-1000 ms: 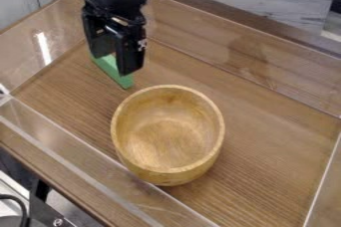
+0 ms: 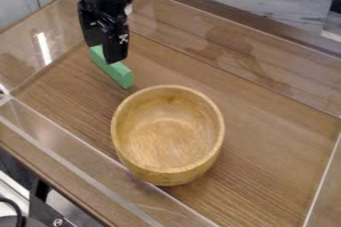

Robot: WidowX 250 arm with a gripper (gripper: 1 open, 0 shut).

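The black gripper hangs at the upper left, open, its fingers over the upper end of a green block. The block lies at a slant on the wooden table. Whether the fingertips touch the block cannot be told. A round tan bowl sits in the lower middle, apart from the block.
The wooden table is clear to the right of the bowl and behind it. A light marbled wall runs along the back. Cables hang at the lower left edge.
The gripper has moved left and up, away from the bowl, uncovering more of the green block. The block and bowl look about where they were.
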